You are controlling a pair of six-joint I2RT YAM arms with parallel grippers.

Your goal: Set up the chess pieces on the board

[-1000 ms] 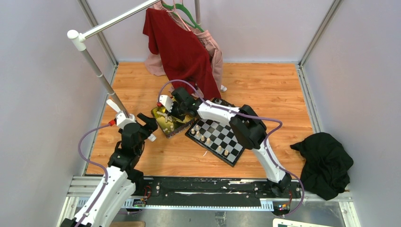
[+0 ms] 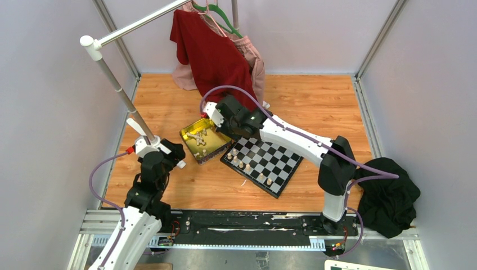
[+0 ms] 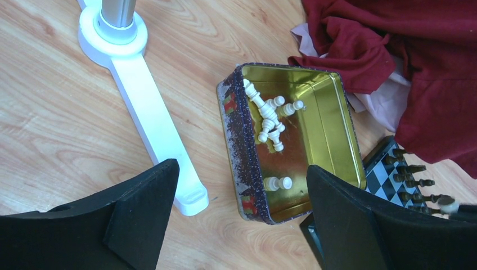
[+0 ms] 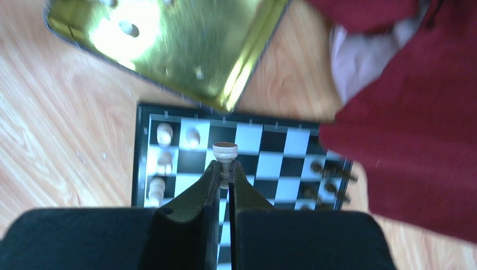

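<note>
My right gripper is shut on a white chess piece point(image 4: 225, 149), held over the chessboard point(image 4: 247, 136) at its edge by the gold tin. White pieces point(image 4: 165, 134) stand along one side of the board, dark pieces point(image 4: 332, 188) along the other, partly under the arm in the top view. The gold tin point(image 3: 332, 140) holds several loose white pieces point(image 3: 267, 112), some lying in a heap. My left gripper stands open left of the tin, nothing between its fingers. The right wrist view is blurred.
A white rack foot point(image 3: 143, 107) with its pole stands left of the tin. Red and pink clothes point(image 2: 211, 53) hang behind, down close to the tin and board. A black cloth point(image 2: 385, 199) lies at the right. The table point(image 2: 320, 98) is clear at back right.
My right arm has risen from inside the tin and moved right toward the board, carrying a white piece. The left arm has shifted slightly.
</note>
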